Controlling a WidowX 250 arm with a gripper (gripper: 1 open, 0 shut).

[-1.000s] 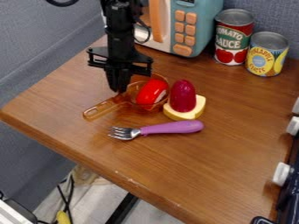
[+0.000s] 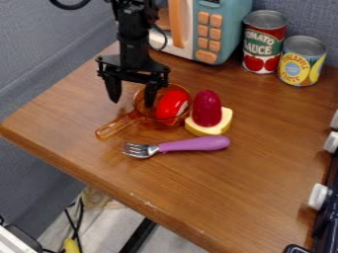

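My black gripper (image 2: 132, 89) hangs over the left part of an orange translucent pan (image 2: 158, 114), fingers parted with nothing visible between them. In the pan lies a red tomato-like object (image 2: 171, 106); one finger reaches down beside it. The pan's handle (image 2: 117, 126) points toward the front left. Right of the pan, a dark red oval object (image 2: 207, 107) stands on a yellow slice (image 2: 209, 126). A fork with a purple handle (image 2: 195, 144) lies in front of them.
A teal toy microwave (image 2: 214, 30), a tomato can (image 2: 263, 42) and a yellow can (image 2: 301, 61) stand at the back. A dark appliance (image 2: 326, 198) is at the right edge. The wooden table (image 2: 199, 198) is clear in front.
About a second ago my fingers were close together, low at the pan's left side. They have since spread apart, and the gripper sits slightly differently over the pan.
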